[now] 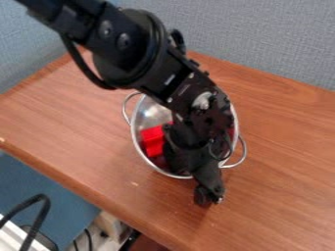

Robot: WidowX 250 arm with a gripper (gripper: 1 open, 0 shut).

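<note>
A steel pot (144, 118) with two loop handles stands near the middle of the wooden table, a red block (153, 140) visible inside on its left. My black arm reaches from the top left over the pot, and my gripper (210, 193) is low at the pot's near right rim, partly hiding it. Whether its fingers are open or shut is unclear, as is anything between them.
The wooden table (72, 118) is clear to the left and right of the pot. A grey panel rises behind it. Cables and a white object lie below the table's front edge at bottom left.
</note>
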